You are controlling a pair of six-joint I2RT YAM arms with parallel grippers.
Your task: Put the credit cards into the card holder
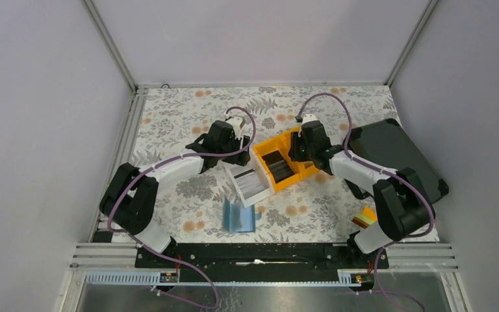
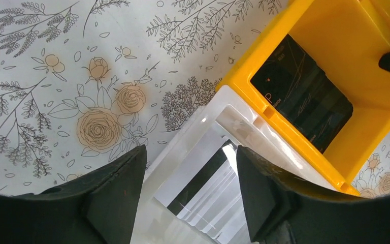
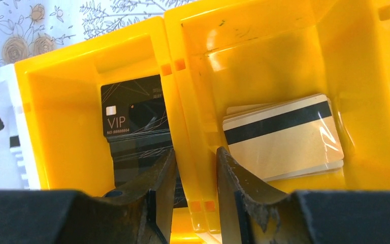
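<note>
Silver-white cards [image 2: 210, 185] lie in the white bin [image 2: 160, 173], which adjoins the row of yellow bins. Black cards [image 3: 137, 109] rest in the middle yellow bin, gold cards [image 3: 284, 140] in the right one. Over the white bin my left gripper is part open; no card shows held between its fingers. My right gripper straddles the adjoining yellow walls [image 3: 183, 112] between the two yellow bins, closed on them. In the top view, a blue open folder [image 1: 239, 216], which looks like the card holder, sits in front of the white bin.
A dark case [image 1: 399, 159] lies at the right. Yellow and brown blocks [image 1: 365, 218] sit near the right arm's base. The patterned table is clear at the left and back. Little room separates the white bin from the blue folder.
</note>
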